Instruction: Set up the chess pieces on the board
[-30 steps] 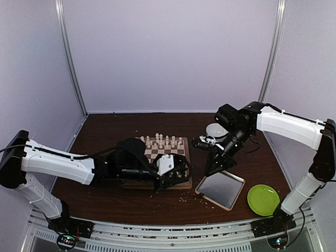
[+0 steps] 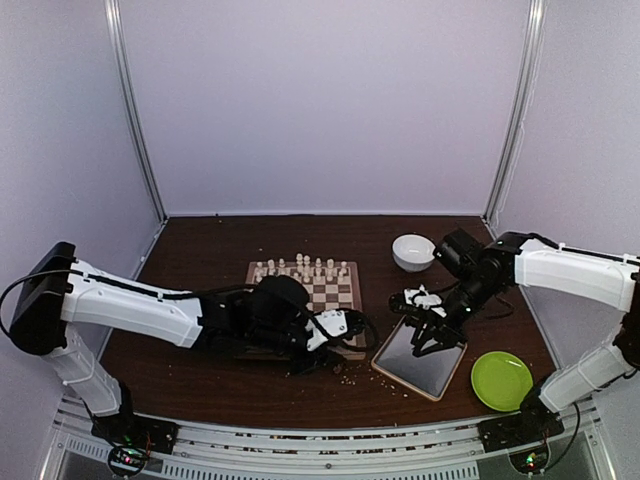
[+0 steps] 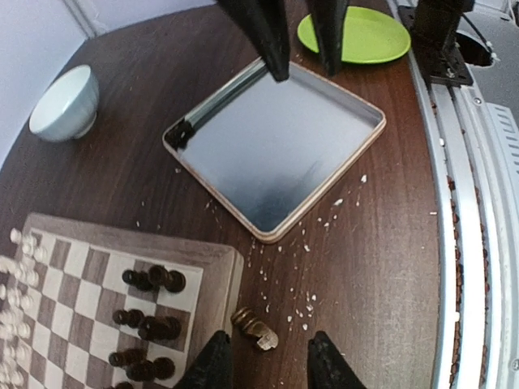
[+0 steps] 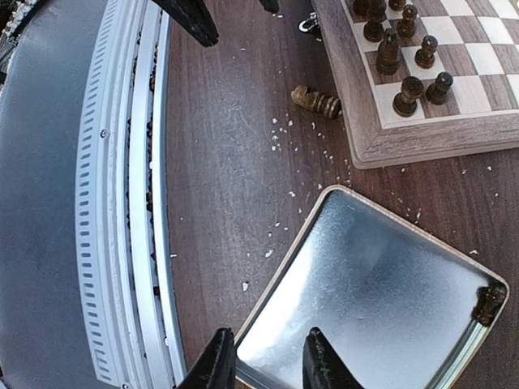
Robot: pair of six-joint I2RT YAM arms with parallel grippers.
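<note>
A brown chess piece lies on its side on the table, against or very close to the board's edge. My left gripper is open near it, with nothing between its fingers. The chessboard carries dark pieces upright along its near side and pale pieces at the far side. Over the tray's near side, my right gripper stands open and empty. One dark piece rests in a corner of the metal tray. The left arm hides part of the board in the top view.
A white bowl stands behind the tray and a green plate to its right. Pale crumbs are scattered on the table between board and tray. A small shiny metal object lies by the board's near edge.
Both arms have moved rightward and toward the near side.
</note>
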